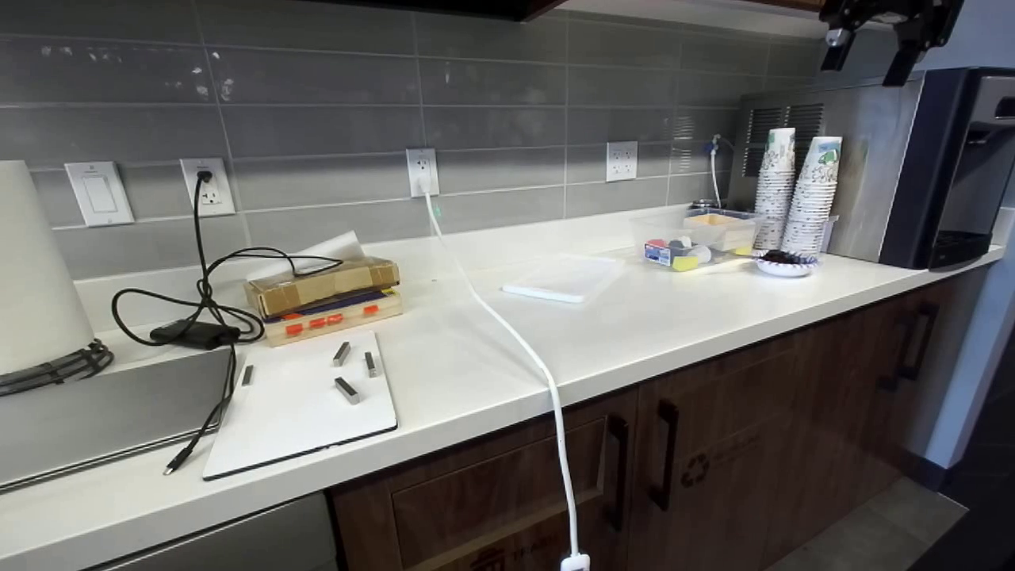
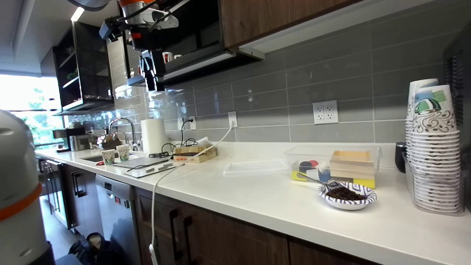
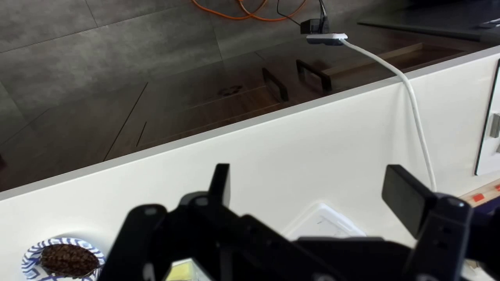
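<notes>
High above the counter hangs my gripper, its two fingers spread wide with only empty space between them. In exterior view 1 the gripper [image 1: 861, 76] shows at the top right corner, well above the stacked cups. On the counter below, a patterned bowl [image 2: 346, 204] holds dark brown bits, with a fork [image 2: 312, 179] resting in it. Behind the bowl stands a clear plastic bin [image 2: 304, 152] with several small items inside. A flat clear lid [image 1: 544, 293] lies on the middle of the counter. The wrist view shows the bowl [image 3: 33, 255] at its lower left.
Tall stacks of paper cups [image 1: 809, 205] stand by the steel machine. A white cable [image 1: 509, 328] crosses the counter and hangs over its edge. On the left are a whiteboard [image 1: 276, 428] with small metal blocks, boxes [image 1: 333, 285] and a black cable. The counter's middle front is free.
</notes>
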